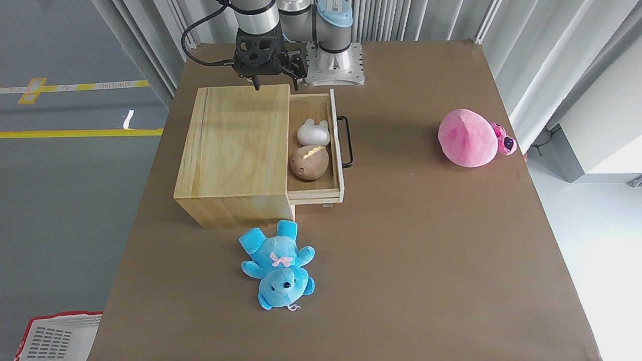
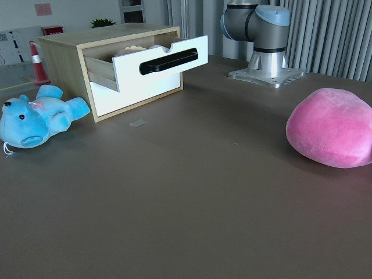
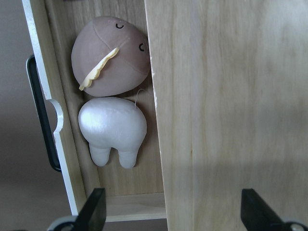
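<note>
My gripper hangs above the back end of the wooden cabinet [image 1: 228,138], its two fingers wide apart with nothing between them. The cabinet's top drawer [image 2: 160,61] is pulled out, black handle facing right in the front view. Inside lie a white plush toy [image 3: 111,126] with two short stubs and a round brown plush [image 3: 110,56] with a cream frill, side by side.
A blue teddy bear [image 1: 280,267] lies on its back in front of the cabinet. A pink plush [image 1: 466,138] sits at the table's right. The brown table [image 1: 433,271] is otherwise clear. A white-red basket [image 1: 60,337] stands off the table at lower left.
</note>
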